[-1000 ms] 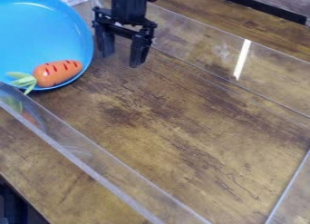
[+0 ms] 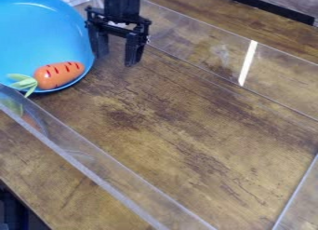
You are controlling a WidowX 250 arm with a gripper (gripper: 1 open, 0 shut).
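Note:
A black gripper (image 2: 117,49) hangs at the top of the view, just right of a large blue plate (image 2: 37,38), its two fingers spread apart with nothing visible between them. An orange toy carrot (image 2: 59,74) with pale green leaves lies on the lower part of the plate, below and left of the gripper.
Clear acrylic walls (image 2: 99,164) border the wooden surface (image 2: 187,141) along the lower left, the back and the right. The middle of that surface is bare. A grey strip runs along the top right edge.
The gripper has moved slightly to the left since a second ago. The plate and carrot have not moved.

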